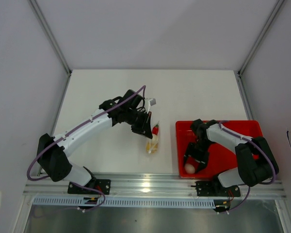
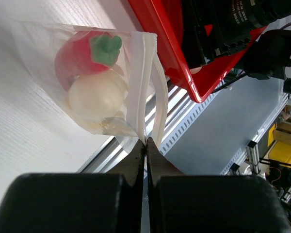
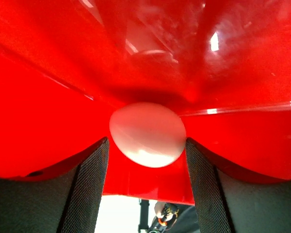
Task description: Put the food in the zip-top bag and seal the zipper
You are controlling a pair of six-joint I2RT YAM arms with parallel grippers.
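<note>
The clear zip top bag [image 2: 43,73] hangs by its rim from my left gripper, whose fingertips are closed together on the edge. Through its film show a red strawberry-like food [image 2: 70,56] with a green top and a pale round food [image 2: 98,94]. In the top view the bag [image 1: 152,144] is below the left gripper [image 1: 151,136]. A pinkish egg-shaped food [image 3: 148,133] rests in a corner of the red bin [image 1: 223,155]. Open around it, my right gripper has one finger on each side; the right fingertip appears close to its side.
The bin's walls [image 3: 145,63] rise close around the right gripper. White table [image 1: 97,155] lies bare to the left of the bag and behind both arms. A metal rail [image 1: 140,179] runs along the front edge.
</note>
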